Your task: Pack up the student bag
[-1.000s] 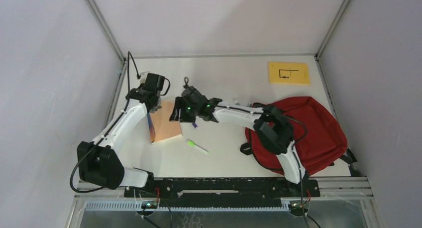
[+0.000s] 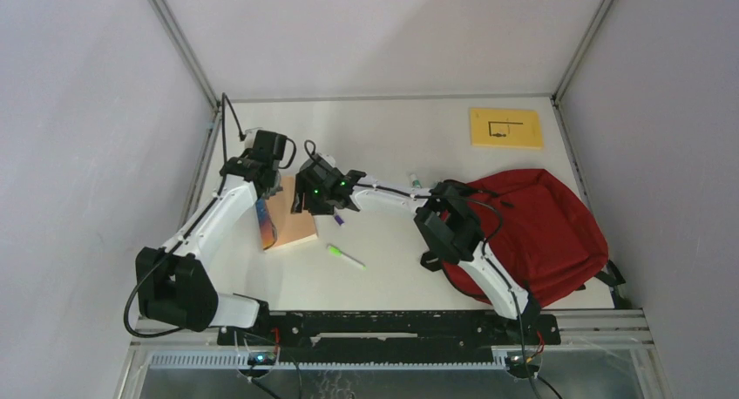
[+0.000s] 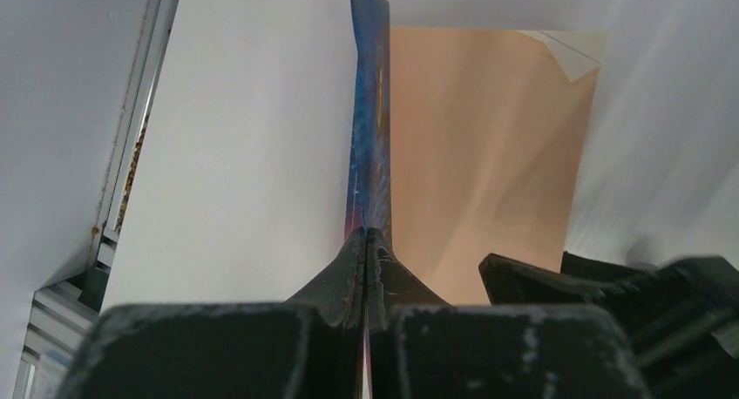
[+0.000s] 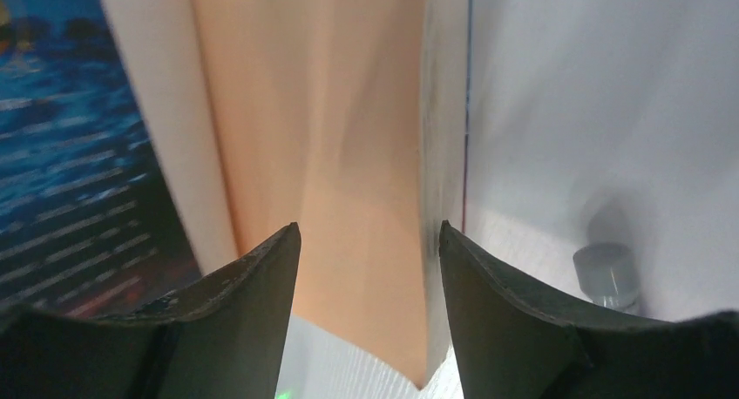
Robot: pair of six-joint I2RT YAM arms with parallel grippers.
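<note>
A thick book lies at the left of the table, its bare tan page block facing up. Its blue cover stands raised along one side. My left gripper is shut on the thin cover. In the right wrist view my right gripper is part open, one finger over the tan page and the other beside the page block's edge. The red bag lies spread at the right, partly under my right arm.
A yellow book lies at the back right. A green-capped marker is in front of the thick book, and a purple-ended item lies beside it. A small green-and-white item sits near the bag. The back middle is clear.
My right gripper has moved left, closer to the book's page block. The left arm is almost unmoved; more of the coloured cover shows along the book's left side.
</note>
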